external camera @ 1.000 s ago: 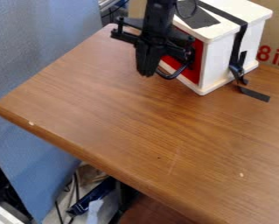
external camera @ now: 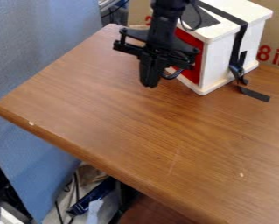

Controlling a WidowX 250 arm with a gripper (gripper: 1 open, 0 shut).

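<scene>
The black gripper point(external camera: 149, 74) hangs pointing down over the back part of the wooden table point(external camera: 129, 149), just in front of a white box point(external camera: 218, 70) with a red side and black straps. Its fingers are dark and close together, so whether they are shut or hold anything cannot be told.
The table top is clear across its front and middle. Its left edge drops toward a blue padded panel point(external camera: 24, 70), with cables and clutter below. A cardboard box point(external camera: 274, 48) stands behind the white box at the back right.
The gripper has moved slightly downward and to the right in the view over the last second. The white box and table look the same.
</scene>
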